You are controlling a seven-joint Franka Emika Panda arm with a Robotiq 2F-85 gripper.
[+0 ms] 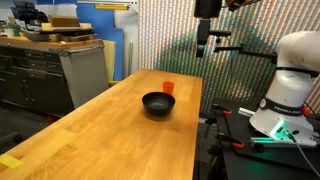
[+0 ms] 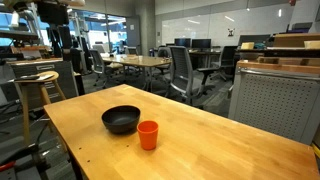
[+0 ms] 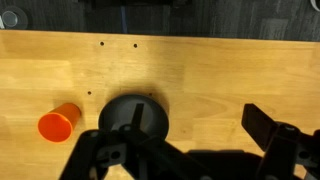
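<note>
A black bowl [image 1: 158, 104] rests on the wooden table, and an orange-red cup [image 1: 168, 87] stands upright a short way from it. In exterior view 2 the cup [image 2: 148, 135] is nearer that camera than the bowl [image 2: 121, 120]. Looking down in the wrist view, the bowl [image 3: 146, 114] is partly covered by a dark finger, with the cup [image 3: 59, 122] to its left. My gripper is open and holds nothing. It hangs high above the table, clear of both objects.
Much of the wooden table [image 1: 90, 135] is bare. The robot's base [image 1: 270, 150] stands beside one edge. Grey cabinets [image 1: 50, 72] and a metal-sided workbench [image 2: 270, 100] stand beyond the table, with office chairs [image 2: 184, 67] farther back.
</note>
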